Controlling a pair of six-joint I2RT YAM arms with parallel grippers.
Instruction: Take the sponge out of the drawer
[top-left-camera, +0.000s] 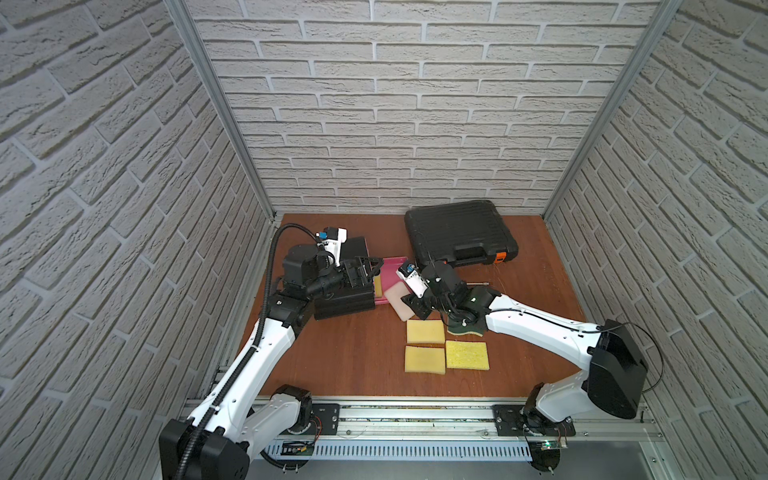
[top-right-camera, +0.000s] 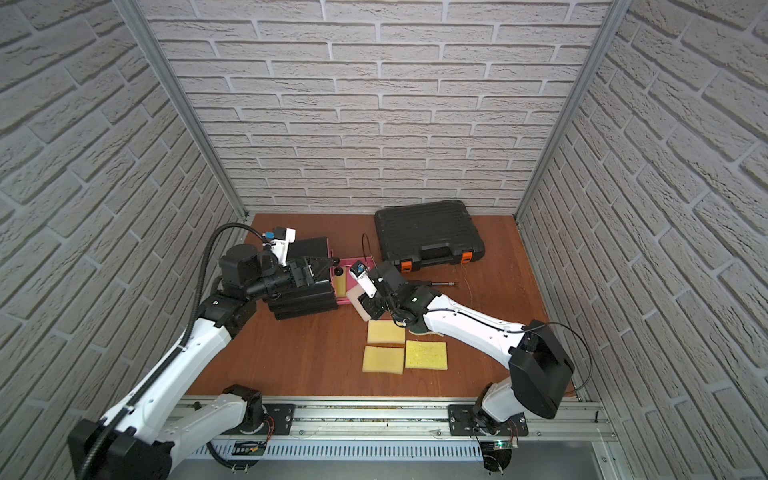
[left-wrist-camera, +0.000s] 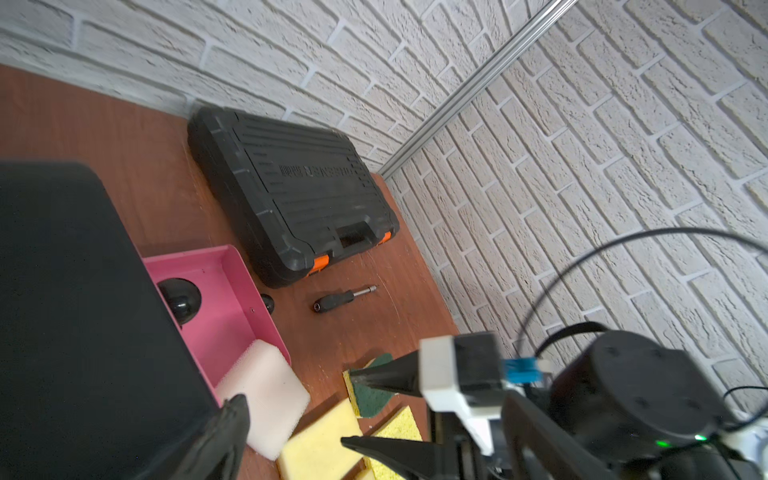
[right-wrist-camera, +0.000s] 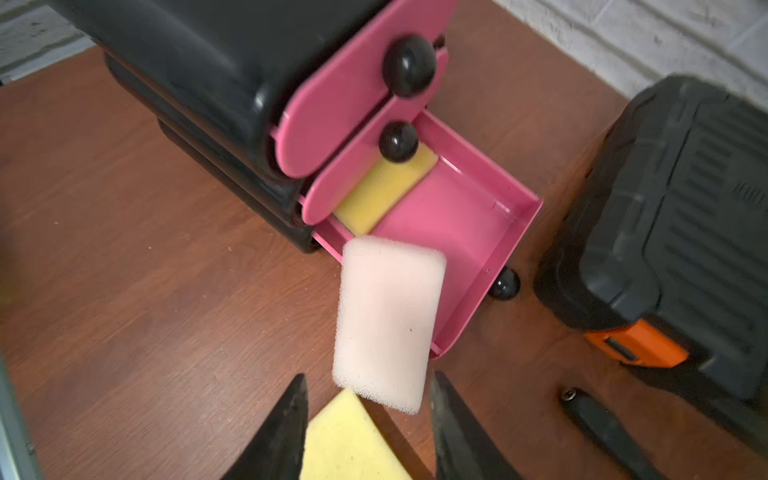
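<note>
The white sponge (right-wrist-camera: 389, 320) leans tilted across the near corner of the pink bottom drawer (right-wrist-camera: 456, 212), one end over the drawer and the other beyond its wall. A yellow sponge (right-wrist-camera: 388, 188) lies inside that drawer, against the cabinet front. My right gripper stands open near the white sponge's lower end, with its fingers (right-wrist-camera: 280, 436) apart and nothing gripped. My left gripper is open and empty above the black cabinet (left-wrist-camera: 80, 312); in the top left view it hangs left of the drawer.
Several yellow sponges (top-left-camera: 425, 359) lie on the table in front of the drawer, one close below the white sponge. A black case (right-wrist-camera: 672, 232) stands right of the drawer. A screwdriver (left-wrist-camera: 340, 300) lies nearby. Front left table is clear.
</note>
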